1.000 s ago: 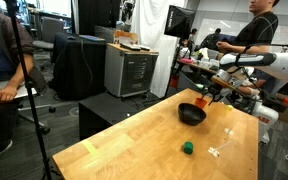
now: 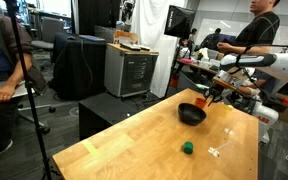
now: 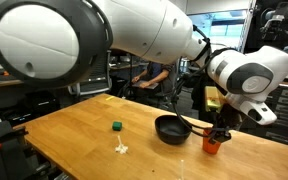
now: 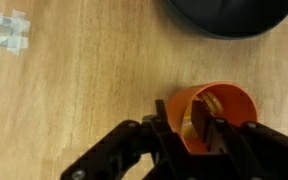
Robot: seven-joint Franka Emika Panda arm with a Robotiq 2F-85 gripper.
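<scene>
An orange cup [image 4: 246, 103] stands upright beside a black bowl [image 4: 234, 15] in the wrist view, with something yellowish inside it. My gripper is partly open at the cup's left rim. One fingertip lies outside the wall and the other over the cup's mouth, with a gap between them. Exterior view 2 shows the cup [image 3: 211, 147] on the table below the gripper [image 3: 218, 133], which hides its top. Whether the fingers touch the wall cannot be told.
A small green object [image 3: 117, 126] and a white piece of tape [image 3: 121, 146] lie on the table. The bowl [image 2: 191, 114] stands close to the cup. Much of the wooden table [image 2: 129, 150] is bare. A person stands behind the arm.
The bowl and the green object have not moved.
</scene>
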